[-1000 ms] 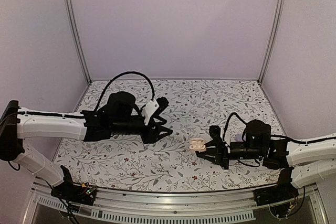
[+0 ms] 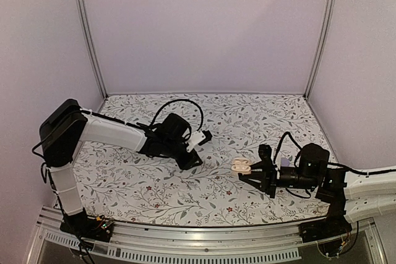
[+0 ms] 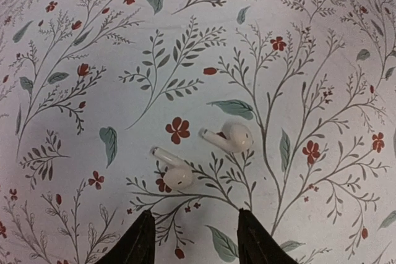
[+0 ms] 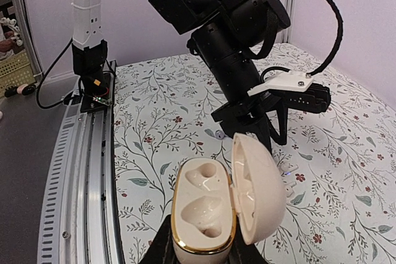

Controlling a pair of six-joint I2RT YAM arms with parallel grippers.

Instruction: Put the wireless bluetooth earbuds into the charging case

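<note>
Two white earbuds lie apart on the cloth in the left wrist view, one earbud (image 3: 179,176) nearer my fingers and the other earbud (image 3: 238,138) farther up and right. My left gripper is open above the cloth just short of them, its fingers empty. The white charging case (image 4: 201,205) has its lid (image 4: 263,187) swung up and both earbud hollows bare. Shut on the case's lower body is my right gripper. In the top view the case (image 2: 241,166) is held to the right of my left gripper (image 2: 191,162).
Flower-patterned cloth (image 2: 154,199) covers the table, with free room in front of and behind the arms. A metal rail (image 2: 204,234) runs along the front edge. My left arm (image 4: 232,60) stands beyond the case in the right wrist view.
My left arm has swung its forearm up and come rightward, tipping the gripper more steeply downward. My right gripper has shifted a little right with the case.
</note>
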